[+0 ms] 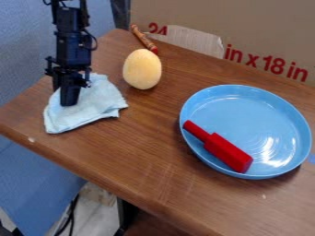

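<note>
The black gripper (pixel 69 85) is at the left of the table, pressed down into a light blue-white cloth (pixel 87 112); its fingertips are buried in the folds, so whether they are open or shut is hidden. The cloth lies crumpled near the table's left edge.
A yellow egg-shaped object (pixel 142 70) stands right of the arm, with an orange-brown stick (pixel 144 39) behind it. A blue plate (pixel 264 120) holding a red bottle-like object (pixel 222 147) is at the right. The table's middle (pixel 160 175) is bare; a cardboard box (pixel 246 37) stands behind.
</note>
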